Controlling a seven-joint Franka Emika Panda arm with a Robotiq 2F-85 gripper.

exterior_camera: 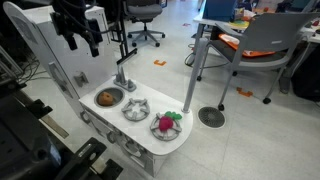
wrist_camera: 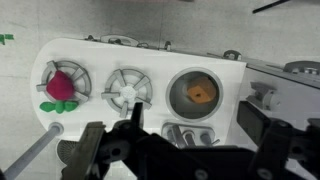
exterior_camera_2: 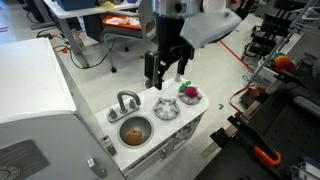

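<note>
A brown-orange piece point(wrist_camera: 202, 93) lies inside the round metal sink bowl point(wrist_camera: 174, 92) of the white toy kitchen; what it is, I cannot tell. It also shows in the bowl in both exterior views. Above the counter, towards the white cabinet side, hangs my gripper point(exterior_camera: 83, 48). Its black fingers point(wrist_camera: 95, 140) stand wide apart in the wrist view, with nothing seen between them. A red toy vegetable with green leaves point(wrist_camera: 62, 85) rests on the outer burner point(wrist_camera: 68, 80). The inner burner point(wrist_camera: 128, 90) is bare.
A faucet point(exterior_camera: 122, 77) rises behind the sink. The tall white cabinet point(exterior_camera: 75, 40) stands on one side of the counter. A grey pole point(exterior_camera: 192, 75) rises at the counter's far end, close to a grey chair point(exterior_camera: 265, 45). Knobs line the front.
</note>
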